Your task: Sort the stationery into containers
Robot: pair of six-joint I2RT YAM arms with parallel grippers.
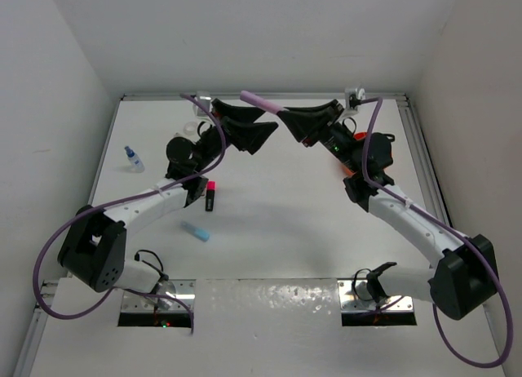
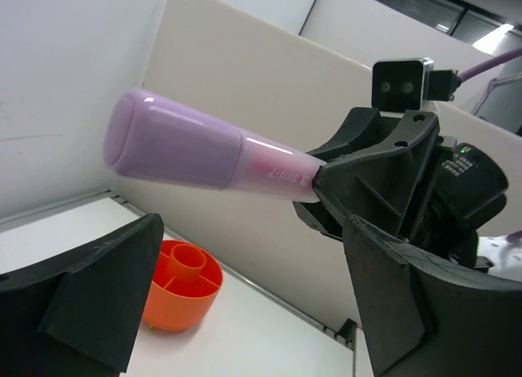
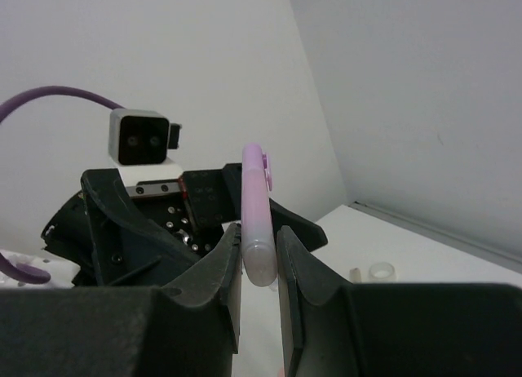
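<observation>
A lilac marker (image 1: 259, 101) is held level in the air by my right gripper (image 1: 294, 116), which is shut on one end; in the right wrist view the marker (image 3: 258, 214) stands out from between the fingertips. My left gripper (image 1: 259, 128) hangs open just left of the marker's free end, fingers apart with nothing between them. In the left wrist view that capped end (image 2: 171, 140) is close, above the gap between the fingers. An orange divided container (image 2: 175, 303) stands on the table behind, partly hidden by the right arm from above.
On the white table (image 1: 269, 214) lie a blue item (image 1: 195, 231), a black-and-red item (image 1: 210, 197) and a small blue-capped bottle (image 1: 134, 159). Clear ring-like items sit behind the left arm. The middle of the table is free; walls enclose the back and sides.
</observation>
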